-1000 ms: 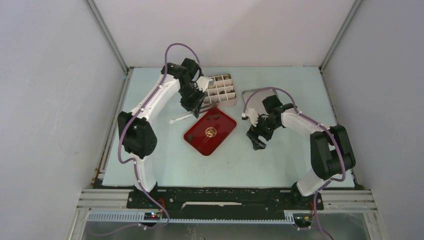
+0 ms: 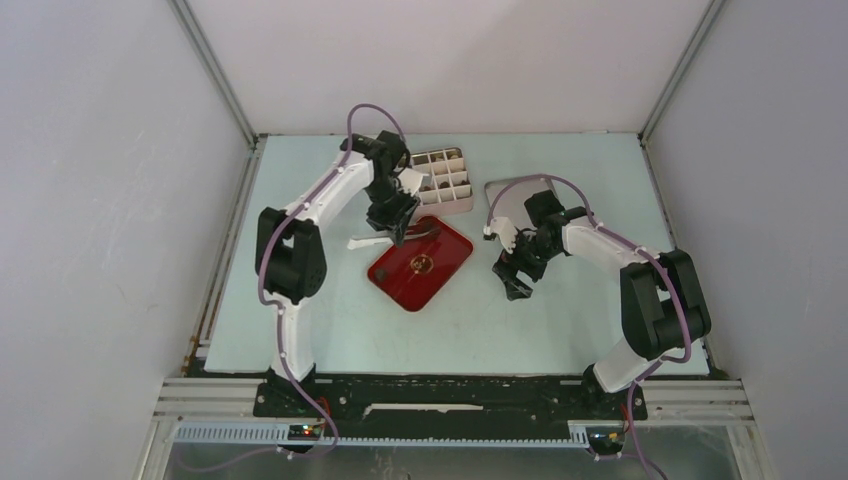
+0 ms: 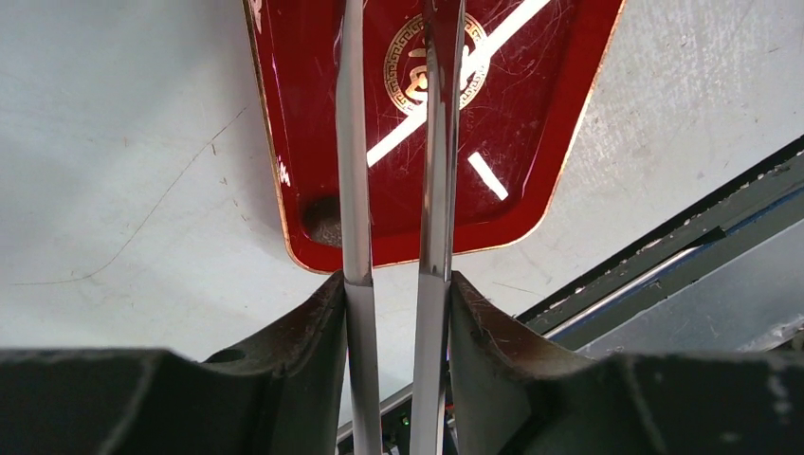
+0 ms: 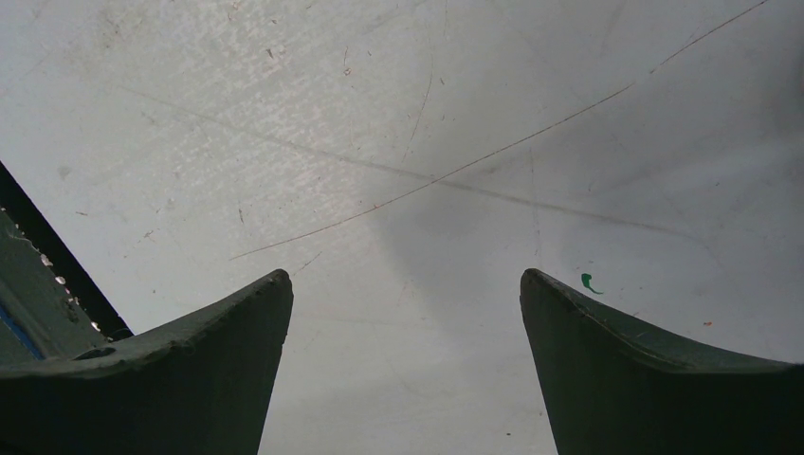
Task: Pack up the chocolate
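Observation:
My left gripper [image 2: 395,225] is shut on a pair of long metal tongs [image 3: 356,190], which hang over the red tray [image 2: 410,280] with a gold emblem. A dark brown chocolate [image 3: 322,226] lies in a corner of that tray; the tongs' tips are out of the left wrist view. Behind the tray stands a pale compartment box [image 2: 450,185] with brown pieces in some cells. My right gripper [image 2: 513,280] is open over bare table at right of the red tray, nothing between its fingers.
A grey tray [image 2: 505,195] lies at the back right, partly under the right arm. The front and left of the table [image 2: 450,340] are clear. A dark rail runs along the front edge.
My left arm has moved forward and slightly right, bringing the tongs lower in the top view, over the red tray. The right arm has not moved.

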